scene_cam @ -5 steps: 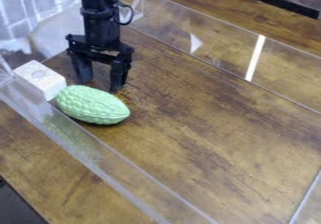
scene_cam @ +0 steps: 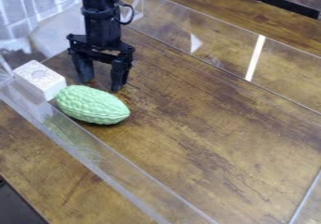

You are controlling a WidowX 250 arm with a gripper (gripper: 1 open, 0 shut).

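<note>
A black robot gripper (scene_cam: 101, 70) hangs from the top left over the wooden floor, its fingers low, just behind a pale green bitter-melon-like object (scene_cam: 92, 105). A white block (scene_cam: 39, 82) lies left of the green object, by the clear wall. The fingers look apart, with nothing visible between them; they do not appear to touch the green object.
Clear acrylic walls (scene_cam: 257, 57) border the wooden work area (scene_cam: 213, 134), along the back right and the front left. The middle and right of the area are bare. Something whitish and translucent stands at the top left.
</note>
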